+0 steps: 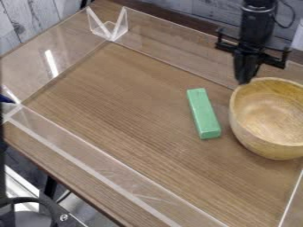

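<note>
The black gripper [246, 69] is at the upper right, above the back rim of a wooden bowl [270, 122]; it is shut, with nothing seen between its small, dark fingers. A green block [204, 113] lies on the wooden table [112, 133], just left of the bowl and apart from the gripper.
A clear plastic piece [108, 25] stands at the back left. A black coiled object [27, 213] is at the bottom left corner. The middle and left of the table are bare.
</note>
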